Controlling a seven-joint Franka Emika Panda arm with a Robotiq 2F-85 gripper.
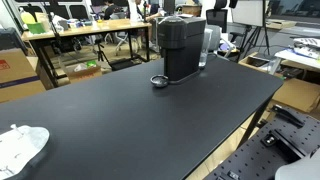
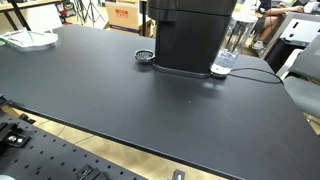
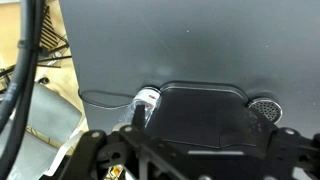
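Note:
A tall black machine, perhaps a coffee maker, stands upright on the dark table. Close beside its base lies a small round metal piece, possibly a strainer; its perforated face shows in the wrist view. On the machine's other side is a clear container with a pale base. From above, in the wrist view, my gripper has its dark fingers well apart, with the machine's top below and between them. Nothing shows held. The exterior views do not show the fingertips clearly.
A white dish or bag lies at the table's far end from the machine. A thin black cable runs from the pale base across the table. The table in front of the machine is clear. Cardboard boxes stand on the floor beyond.

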